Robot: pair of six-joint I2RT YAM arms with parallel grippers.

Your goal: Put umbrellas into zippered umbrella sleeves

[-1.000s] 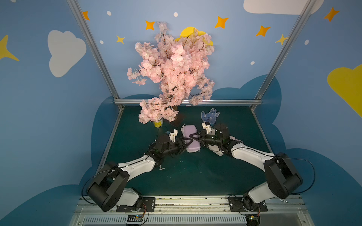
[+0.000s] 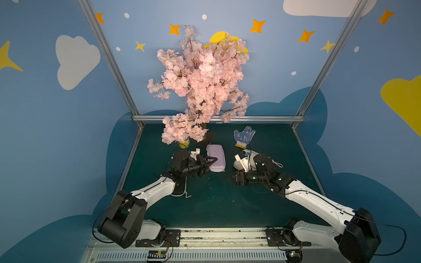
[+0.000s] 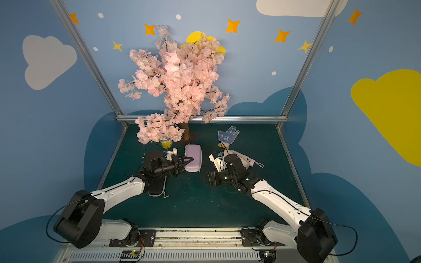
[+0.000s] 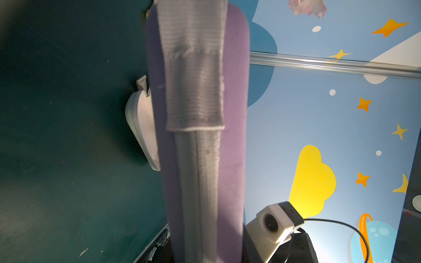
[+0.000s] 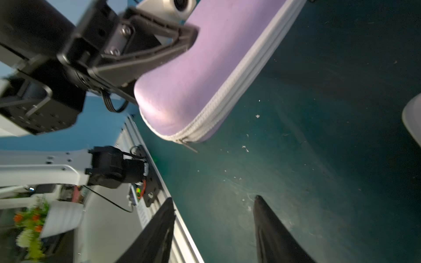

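A lavender zippered sleeve (image 5: 210, 65) is held above the table, with my left gripper (image 2: 212, 162) shut on its lower side. Its white zipper band and a fabric loop (image 4: 195, 87) run along the edge facing the left wrist camera, and the zipper looks closed. My right gripper stands part open, lower and to the right of the sleeve, with nothing between its fingers. Under the right arm lies a whitish sleeve (image 3: 241, 163), partly hidden, with a pink folded umbrella (image 3: 245, 157) beside it. A black sleeve (image 3: 156, 188) rests below the left arm.
A blue glove (image 2: 244, 135) with a yellow cuff lies at the back right. A blossom tree (image 2: 206, 83) and a yellow can (image 3: 166, 143) occupy the back left. The front middle of the dark green table (image 2: 214, 206) is clear.
My right gripper has come away from the lavender sleeve, moving right and toward the front. The left gripper and the sleeve have shifted slightly left.
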